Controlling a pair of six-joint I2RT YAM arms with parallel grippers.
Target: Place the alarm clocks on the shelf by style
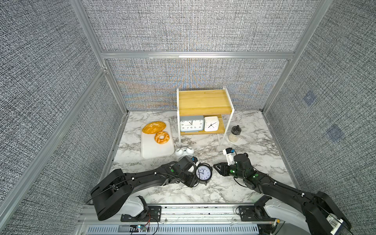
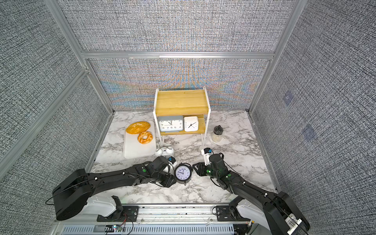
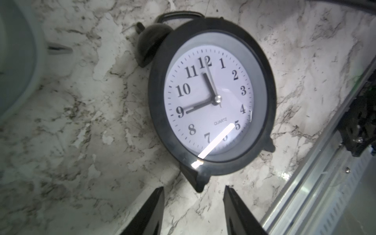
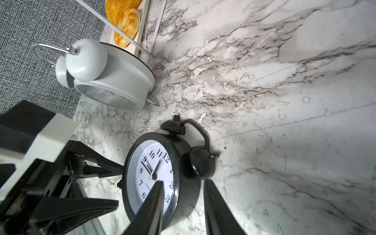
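A black round twin-bell alarm clock (image 1: 203, 172) stands between my two grippers on the marble table, its white face showing. My left gripper is open by the clock's lower left side, close to a foot, with nothing between its fingers. On the other side my right gripper is open and empty, a short gap away from the clock. A white twin-bell clock (image 4: 113, 78) stands behind my left arm, partly hidden from above. On the shelf's lower board sit a grey-blue rectangular clock (image 1: 192, 123) and a white square clock (image 1: 211, 123), side by side.
The wooden shelf (image 1: 204, 101) has white side frames and a bare top board. To its left lies a white tray (image 1: 152, 152) with two breads; to its right stands a dark-lidded jar (image 1: 235, 134). The table's right side is mostly clear.
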